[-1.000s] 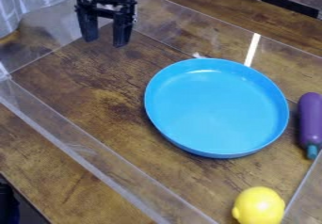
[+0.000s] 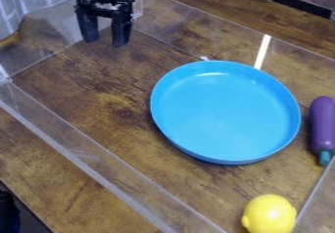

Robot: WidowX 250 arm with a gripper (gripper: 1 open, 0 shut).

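My black gripper (image 2: 104, 31) is at the top left, low over the wooden table, open with a gap between its two fingers. A round blue plate (image 2: 224, 111) lies right of the middle. A purple eggplant-like object (image 2: 323, 127) lies at the right edge, and a yellow lemon-like object (image 2: 268, 213) sits at the bottom right. Both are apart from the gripper.
Clear plastic walls (image 2: 81, 159) border the work area. The bare wood (image 2: 92, 95) left of the plate is free. A small white scrap and a white strip lie above the plate.
My gripper has shifted very slightly; the plate and the other objects have stayed in place.
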